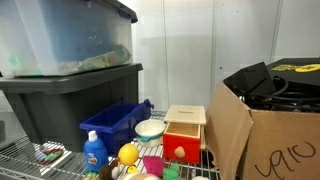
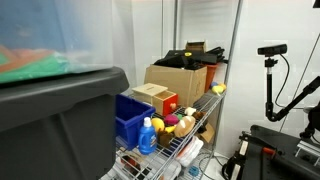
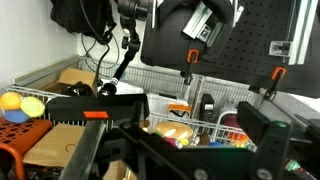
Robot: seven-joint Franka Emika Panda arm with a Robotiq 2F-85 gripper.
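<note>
In the wrist view my gripper stands open, its two black fingers well apart. Between them the wire rack with toys and boxes shows. Exterior view 1 has a blue bottle (image 1: 95, 150) upright on a wire rack, an orange ball (image 1: 128, 154) to its right and a pale bowl (image 1: 150, 130) behind. A red and cream box (image 1: 183, 142) stands right of the bowl. A blue bin (image 1: 115, 127) sits behind the bottle. Neither exterior view shows the gripper.
Large dark tubs (image 1: 75, 100) fill the left, a clear tub (image 1: 75, 35) on top. An open cardboard box (image 1: 265, 140) blocks the right, with black items (image 1: 265, 85) behind it. The wire rack (image 2: 165, 155) runs beside a dark table (image 2: 285, 145).
</note>
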